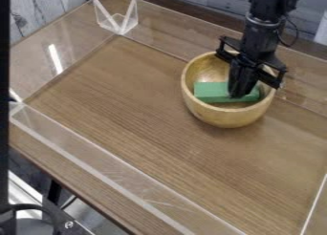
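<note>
A round wooden bowl (pixel 216 114) sits on the right half of the wooden table, holding a green block (pixel 212 91). My black gripper (pixel 240 90) reaches down from the top right into the bowl, its tips at the block's right part. The arm hides some of the block and the bowl's back rim, and I cannot make out whether the fingers are closed on anything.
The wooden table (pixel 115 134) is clear to the left and front of the bowl. A white wire-like holder (pixel 117 19) stands at the back left. Dark cables lie at the bottom left corner.
</note>
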